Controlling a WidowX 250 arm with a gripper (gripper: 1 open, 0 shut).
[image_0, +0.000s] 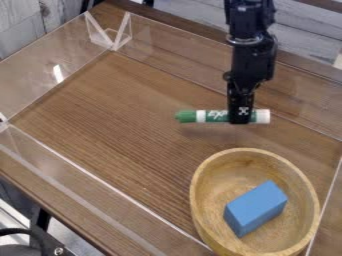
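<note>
My black gripper (241, 112) reaches down from the top of the view and holds a green and white tube (206, 116) horizontally above the wooden table (100, 120). The fingertips are at the right part of the tube. They grip it.
A yellow bowl (211, 185) with a blue block (255, 208) inside sits at the bottom right. Clear plastic walls edge the table at the left and back. The table's middle and left are clear.
</note>
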